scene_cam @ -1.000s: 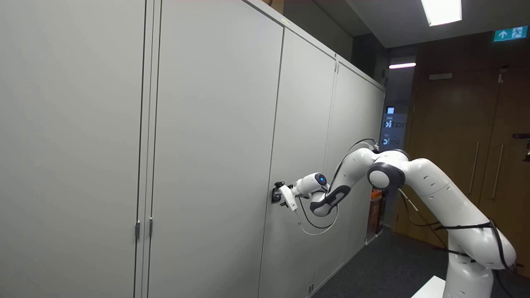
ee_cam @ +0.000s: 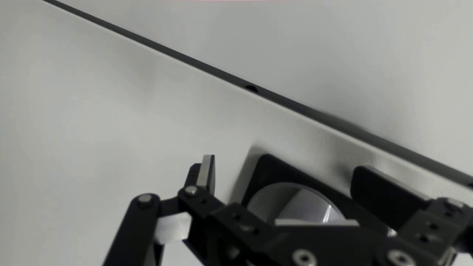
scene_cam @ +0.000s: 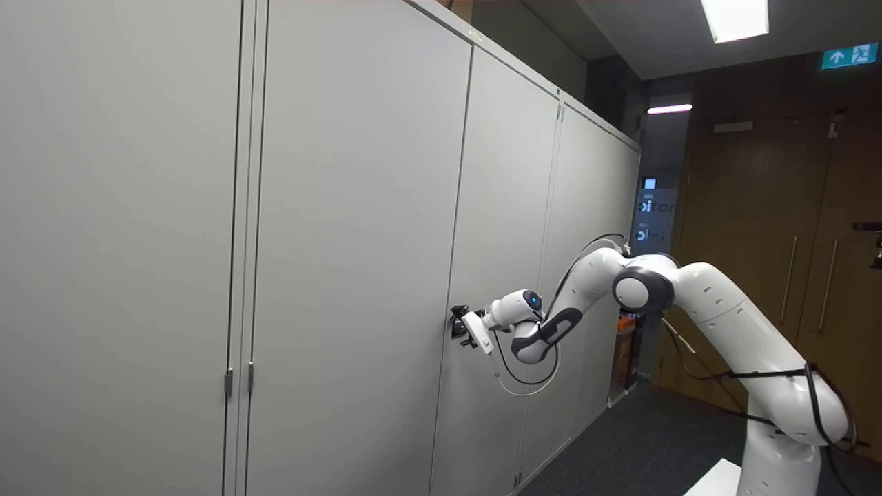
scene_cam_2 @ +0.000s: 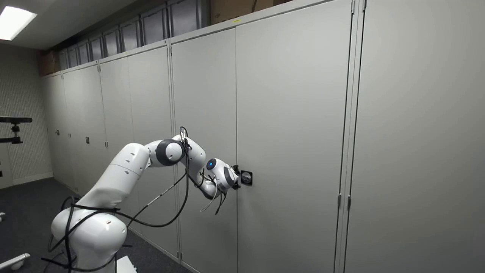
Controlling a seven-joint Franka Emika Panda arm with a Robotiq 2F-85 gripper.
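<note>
A black square latch plate (scene_cam_2: pixel 246 178) with a round metal knob is set in the grey cabinet door (scene_cam_2: pixel 291 113), just right of the seam. My gripper (scene_cam_2: pixel 236 176) is close in front of that door. In the wrist view, the gripper is open, its fingers (ee_cam: pixel 397 201) spread wide to either side of the silvery knob (ee_cam: pixel 283 199). Part of the knob is hidden behind the gripper's own linkage. Whether either finger touches the plate or door, I cannot tell. From exterior view 1, the gripper (scene_cam: pixel 461 322) mostly covers the latch.
The adjoining door (scene_cam_2: pixel 204 100) stands closed and nearly flush. A dark seam (ee_cam: pixel 199 65) runs diagonally across the wrist view, beside the latch. Loose cables (scene_cam_2: pixel 157 225) hang off the arm. Dark carpeted floor (scene_cam: pixel 595 450) lies clear along the cabinets.
My gripper has shifted slightly left and down in exterior view 1, covering more of the latch. The arm's wrist and elbow have moved a little with it; the doors look unchanged.
</note>
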